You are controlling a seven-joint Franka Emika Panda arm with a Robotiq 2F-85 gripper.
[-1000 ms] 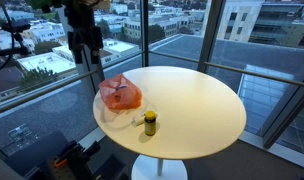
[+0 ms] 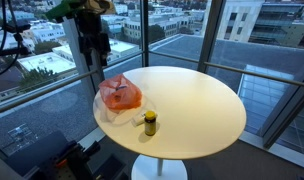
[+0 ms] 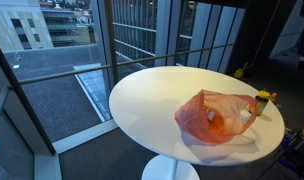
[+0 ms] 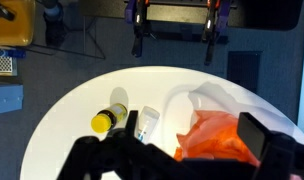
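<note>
A crumpled translucent orange-red bag (image 2: 120, 93) lies on the round white table (image 2: 197, 105); something inside it cannot be made out. Near the table's edge stands a small dark jar with a yellow lid (image 2: 150, 122), also seen from above as a jar (image 4: 109, 118) in the wrist view. Between jar and bag lies a small white object (image 4: 147, 123). High above the bag's side of the table hangs my gripper (image 2: 96, 58). From the wrist camera, the gripper shows its dark fingers wide apart, open, with the bag below and nothing held.
Much of the table, beyond the bag and jar, is bare. A pale curved shadow (image 4: 175, 107) shows beside the bag. Tall windows with dark frames (image 3: 108, 40) surround the table. A black chair-like item (image 2: 74, 155) stands on the floor in front.
My gripper has shifted slightly to the right, still high above the table. The bag, jar and white object have stayed where they were.
</note>
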